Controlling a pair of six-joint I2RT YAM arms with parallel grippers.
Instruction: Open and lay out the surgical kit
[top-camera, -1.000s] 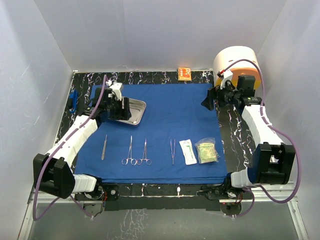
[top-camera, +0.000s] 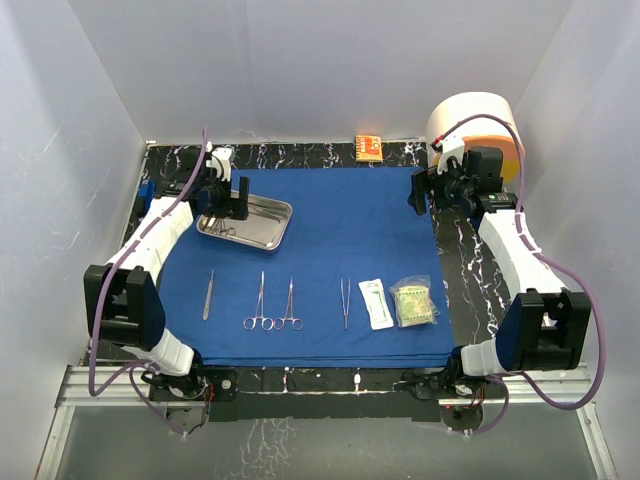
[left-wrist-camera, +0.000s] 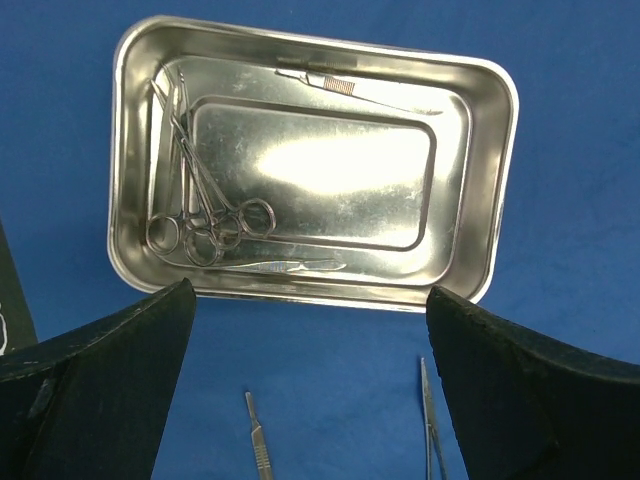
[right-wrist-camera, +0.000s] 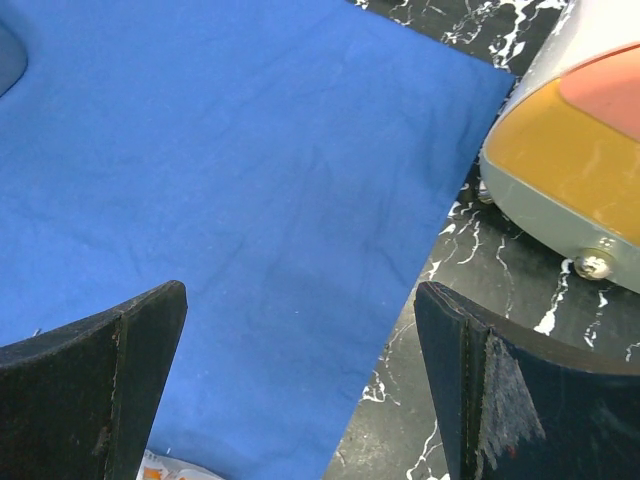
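My left gripper (top-camera: 228, 200) hangs open over the steel tray (left-wrist-camera: 490, 200), which holds several scissor-like instruments (left-wrist-camera: 200, 200), a scalpel handle (left-wrist-camera: 280, 266) along the near wall and another slim instrument (left-wrist-camera: 330, 82) along the far wall. On the blue cloth in front lie a scalpel handle (top-camera: 208, 295), two scissor-like instruments (top-camera: 260, 310), tweezers (top-camera: 346, 305), a white packet (top-camera: 376, 304) and a bagged gauze pack (top-camera: 414, 303). My right gripper (top-camera: 420, 190) is open above the cloth's back right, empty.
A large cream-and-orange container (right-wrist-camera: 570, 120) stands at the back right, beside the cloth. An orange packet (top-camera: 368, 148) sits on the back dark edge. The middle and back right of the cloth (top-camera: 350, 220) are clear.
My left gripper has moved back and to the left over the tray, its arm shifting with it. The right gripper has shifted only slightly. The items on the cloth are unchanged.
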